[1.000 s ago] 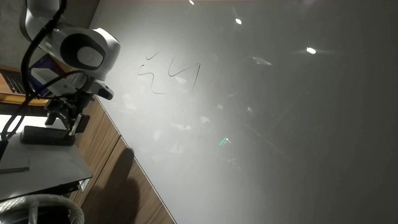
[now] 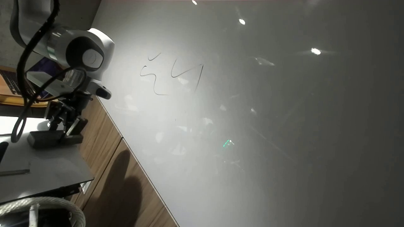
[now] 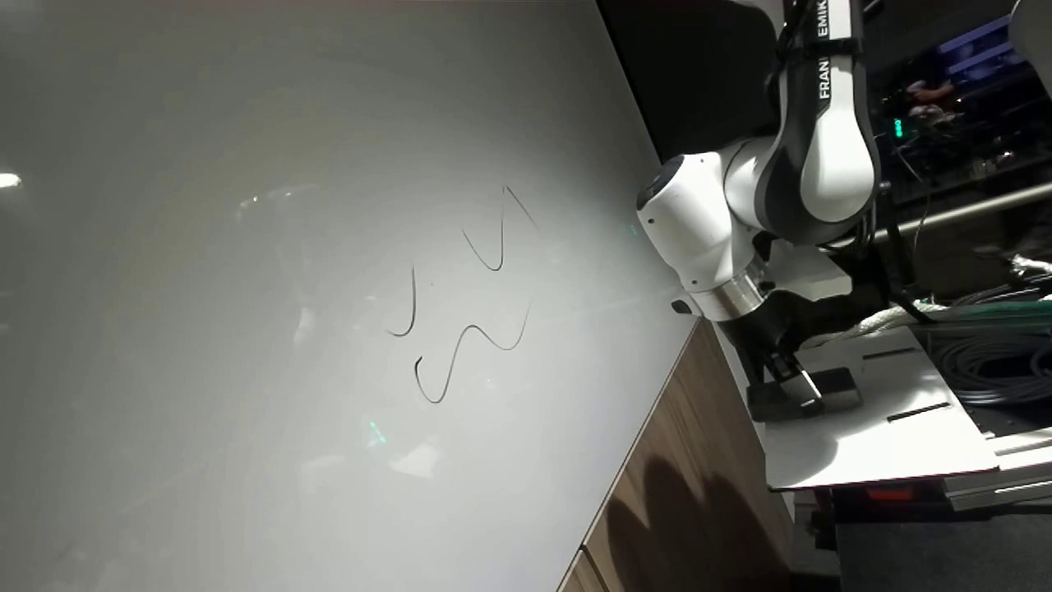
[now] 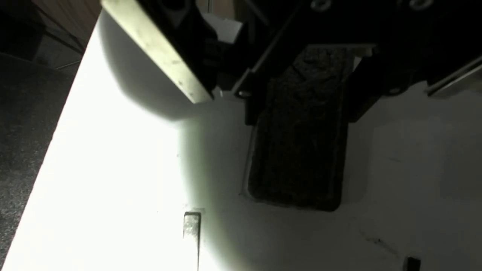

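Note:
A dark block (image 4: pixel 298 167), like a whiteboard eraser, is over the white shelf (image 4: pixel 113 189) in the wrist view. My gripper is shut on it, one finger along each long side. Exterior view 1 has the block (image 2: pixel 43 140) under the gripper (image 2: pixel 67 130) at lower left; in exterior view 2 the block (image 3: pixel 838 390) is at lower right. Whether it touches the shelf or hangs just above is hard to tell. Thin black strokes, among them a wavy line (image 2: pixel 155 81), mark the big whiteboard (image 2: pixel 265 170).
Wooden panels (image 2: pixel 108 147) lie between whiteboard and shelf. The shelf has narrow slots (image 3: pixel 917 411). A coiled white rope (image 2: pixel 49 200) is at the lower left in exterior view 1, and a laptop (image 2: pixel 11 81) stands behind the arm. The whiteboard's front is unobstructed.
The arm has shifted left and slightly down in exterior view 1. The gripper has come down onto the block and closed around it, and the block has moved slightly. Strokes on the whiteboard look the same.

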